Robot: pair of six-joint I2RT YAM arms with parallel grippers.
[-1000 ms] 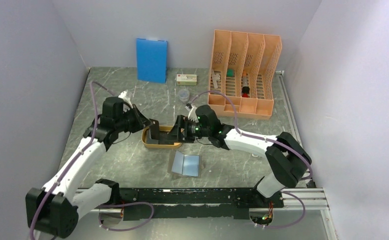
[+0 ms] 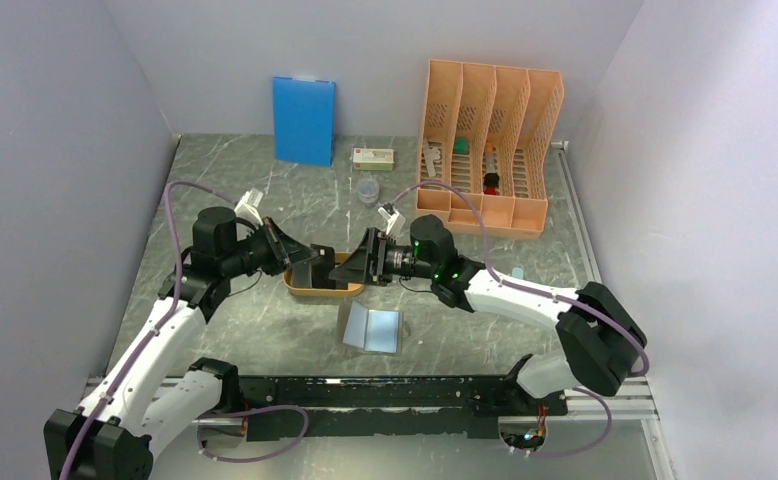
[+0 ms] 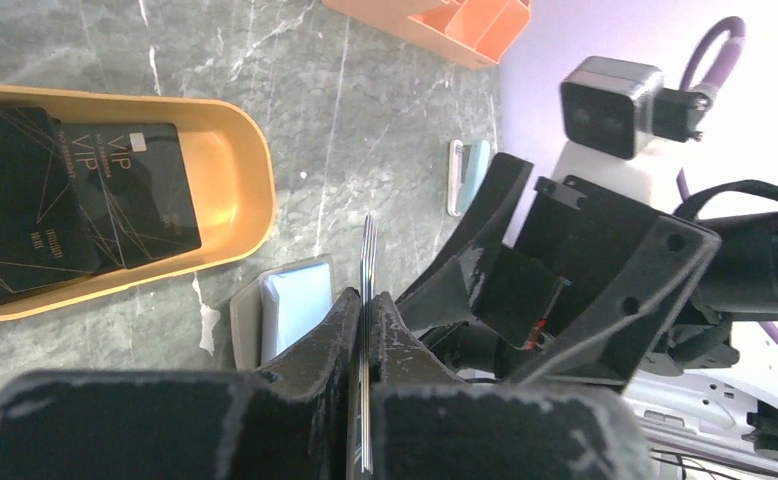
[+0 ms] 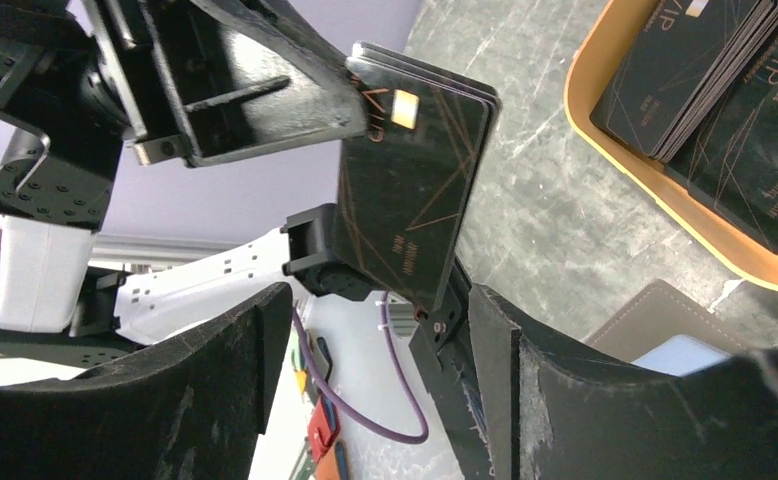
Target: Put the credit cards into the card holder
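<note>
My left gripper is shut on a black credit card (image 4: 415, 185), with a doubled edge suggesting perhaps two together. The card stands edge-on in the left wrist view and shows its face in the right wrist view. Facing it from the right, my right gripper (image 2: 353, 264) is open; the card's lower end points toward the gap between its fingers. More black cards (image 3: 130, 195) lie in a yellow tray (image 3: 265, 180) below. The open card holder (image 2: 372, 328), with pale blue sleeves, lies flat in front of the tray.
An orange divided rack (image 2: 510, 215) stands at the back right with small items in it. Toward the back are a blue folder (image 2: 303, 120), a small box (image 2: 373, 159) and a clear round container (image 2: 367, 190). Bare table lies left and right of the holder.
My left gripper has shifted slightly right with the card, which has turned in the top view. The right gripper moved a little to the right.
</note>
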